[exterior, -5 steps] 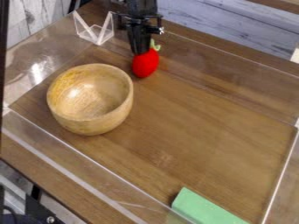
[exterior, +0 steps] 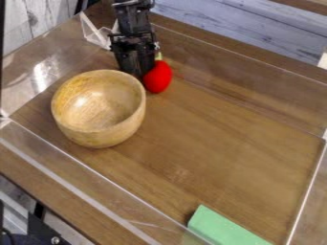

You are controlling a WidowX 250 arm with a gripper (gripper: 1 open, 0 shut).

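My black gripper (exterior: 138,59) is at the upper middle of the table, down beside a red object with a pale green top (exterior: 159,77), on its left side. Whether its fingers are touching or around the red object is hard to tell, as the gripper is dark and partly overlaps it. A wooden bowl (exterior: 99,109) sits just below and left of them.
A clear plastic piece (exterior: 98,33) stands behind the gripper at the upper left. A mint-green block (exterior: 225,230) lies at the front right. The middle and right of the wooden table (exterior: 230,134) are otherwise clear.
My gripper has come lower and toward the front, beside the red object.
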